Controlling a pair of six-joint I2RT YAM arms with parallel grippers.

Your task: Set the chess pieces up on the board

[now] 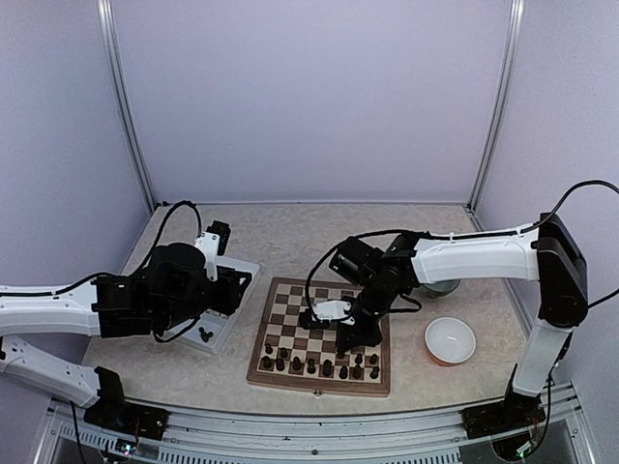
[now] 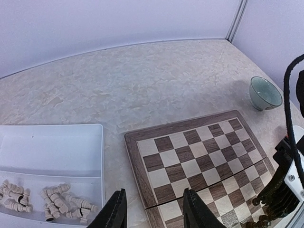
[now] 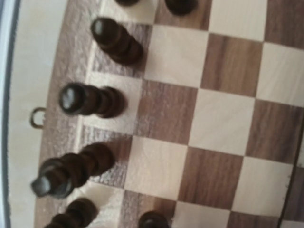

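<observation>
The wooden chessboard (image 1: 290, 314) lies mid-table, dark pieces standing along its near side, among them a tall crowned piece (image 3: 76, 168). My right gripper (image 1: 350, 340) is low over the board's near right part; its fingertips and anything between them are hidden in the top view and out of sight in its blurred wrist view. My left gripper stands open and empty above the white tray (image 2: 50, 149) at the board's left, where several light pieces (image 2: 57, 199) lie on their sides.
A green bowl (image 2: 265, 92) stands at the back right, partly hidden by the right arm in the top view, and a white bowl (image 1: 450, 337) is right of the board. The back of the table is otherwise clear.
</observation>
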